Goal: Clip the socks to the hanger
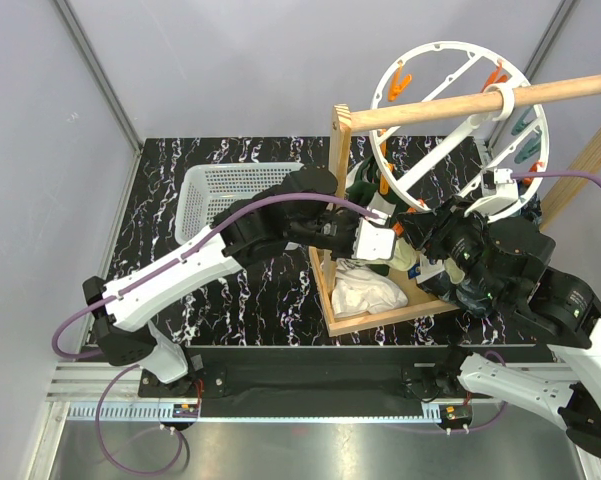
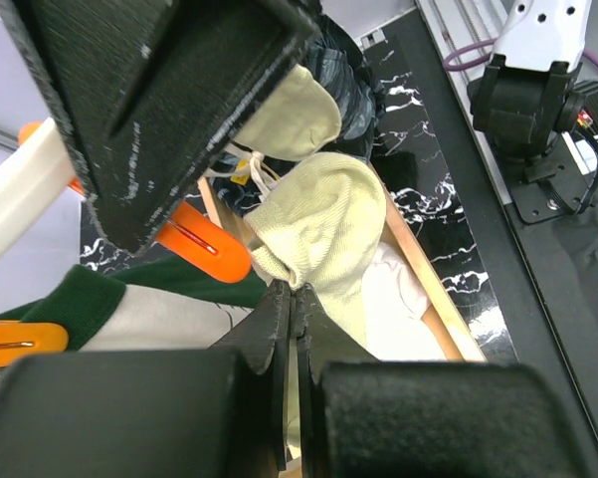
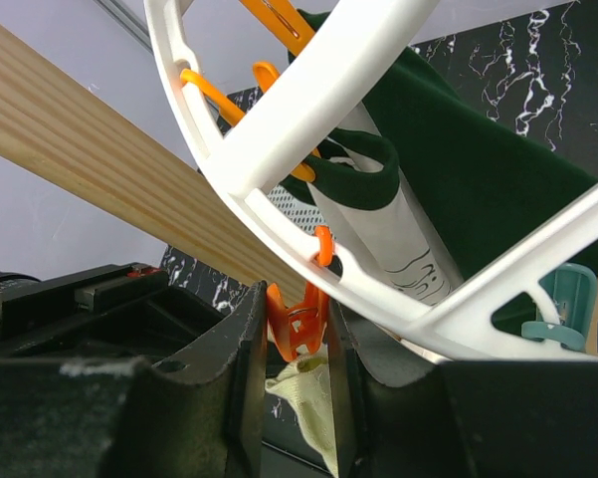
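A white ring hanger [image 1: 420, 190] hangs from the wooden bar, with orange clips around its rim. In the right wrist view my right gripper is shut on an orange clip [image 3: 297, 324] hooked to the rim. My left gripper is shut, with a cream sock [image 2: 328, 214] pinched at its fingertips and draping down behind them. That sock's edge [image 3: 313, 403] shows just below the clip in the right wrist view; whether it sits between the clip's jaws cannot be told. A white sock with green trim [image 3: 373, 194] hangs from another orange clip.
Under the hanger, a wooden base [image 1: 395, 316] holds white cloth [image 1: 365, 292]. The white basket [image 1: 192, 205] at the left looks empty. A wooden post [image 1: 339, 150] and bar [image 1: 450, 106] stand close to both arms.
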